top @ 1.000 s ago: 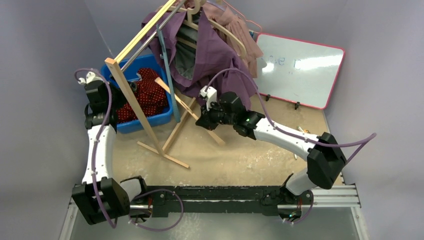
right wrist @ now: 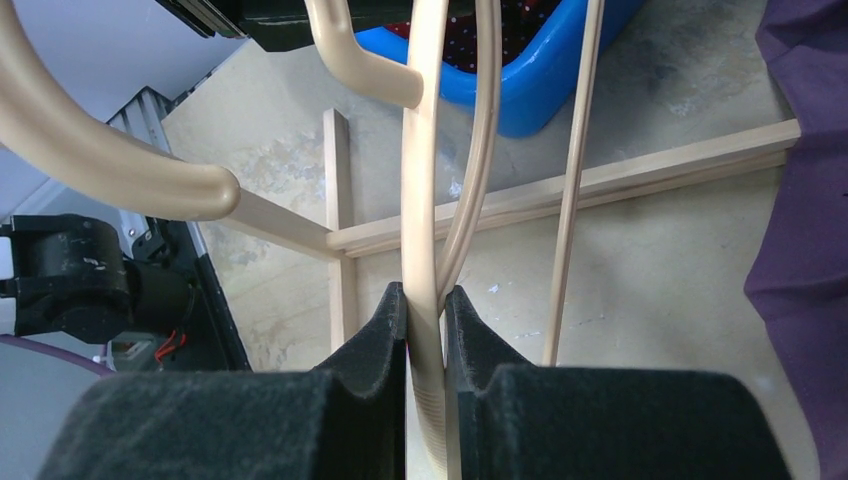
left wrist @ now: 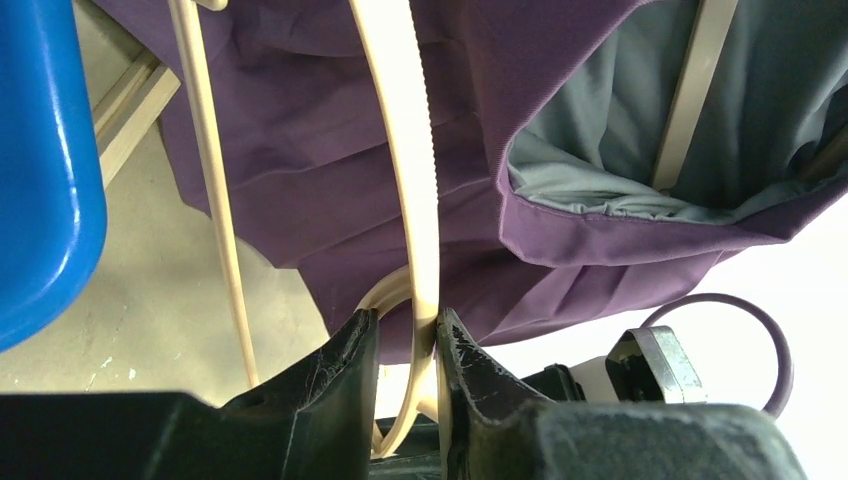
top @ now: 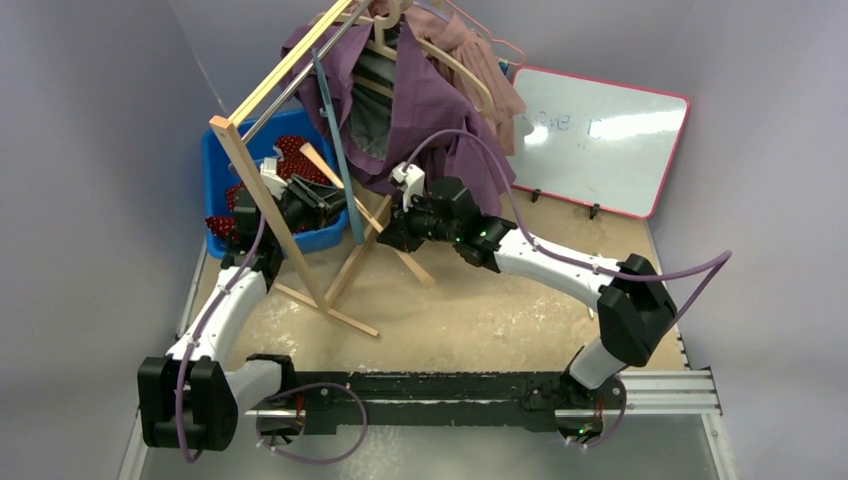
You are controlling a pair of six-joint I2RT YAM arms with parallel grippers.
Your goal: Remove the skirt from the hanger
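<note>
A wooden hanger (left wrist: 410,180) runs between the fingers of my left gripper, which looks closed in around it; whether it grips is unclear. My right gripper is shut on the hanger (right wrist: 425,250), low in the space right of the blue bin. Purple fabric with a grey-green lining (top: 440,110) hangs on hangers at the rack behind. In the bin (top: 320,235) lies red dotted cloth (top: 300,160), partly hidden by my left arm.
The wooden rack (top: 280,230) stands over the bin and left arm. A whiteboard (top: 600,140) leans at the back right, beside pink garments (top: 480,60). The floor at front centre is clear.
My left arm has swung rightward from the bin's left side to the hanger. My right arm has shifted slightly left with the hanger.
</note>
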